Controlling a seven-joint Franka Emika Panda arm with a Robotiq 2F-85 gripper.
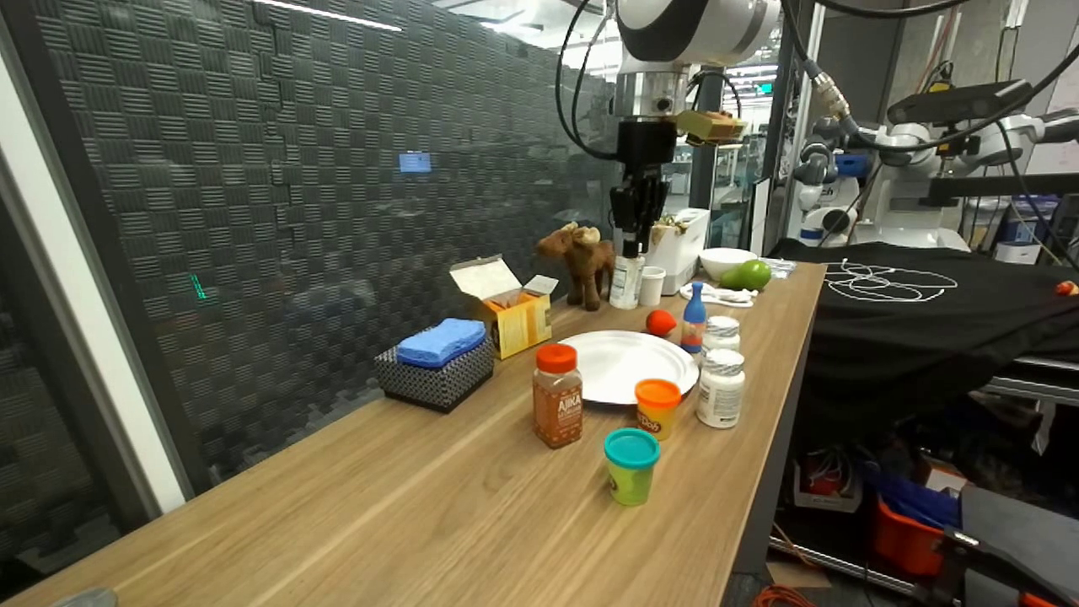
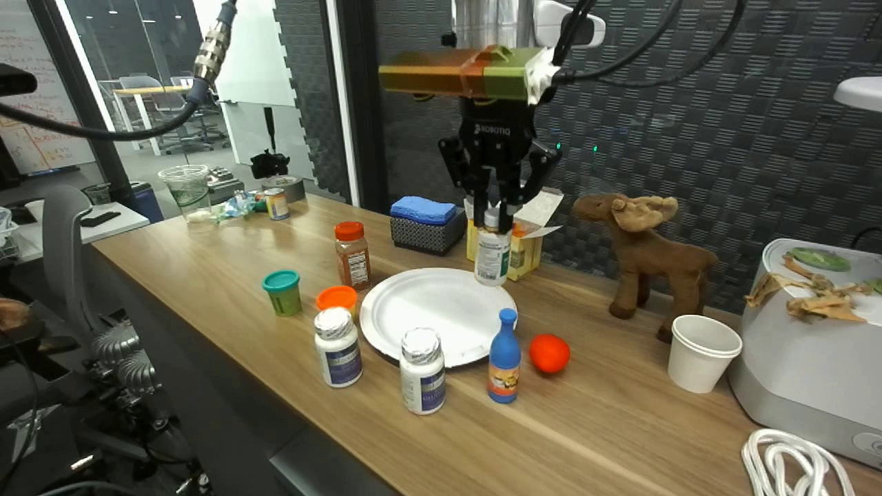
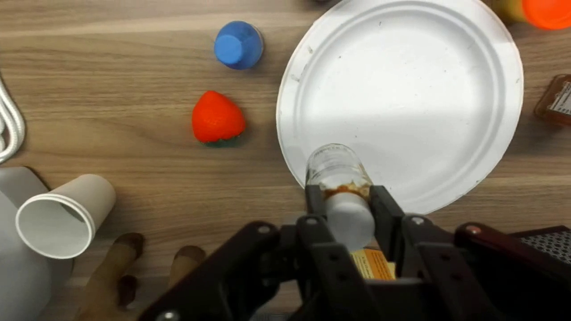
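A clear jar with a white lid [image 3: 350, 216] hangs upright from my gripper, which is shut on it near the lid. Seen from exterior view 2, the labelled jar [image 2: 493, 257] is above the table by the back edge of the white plate [image 2: 438, 307]. My gripper [image 2: 494, 216] is over that jar, pointing down. In exterior view 1 the jar [image 1: 626, 284] shows below the gripper [image 1: 632, 248], in front of the moose's side. The plate [image 3: 399, 69] is empty.
Around the plate stand two white pill bottles [image 2: 337, 347], a blue bottle [image 2: 504, 359], a red strawberry [image 2: 549, 353], an orange-lidded tub [image 1: 657, 408] and a spice jar [image 1: 557, 400]. Behind are a yellow box [image 1: 518, 322], a toy moose [image 2: 653, 252] and paper cups [image 2: 701, 355]. The table's near-left part is free.
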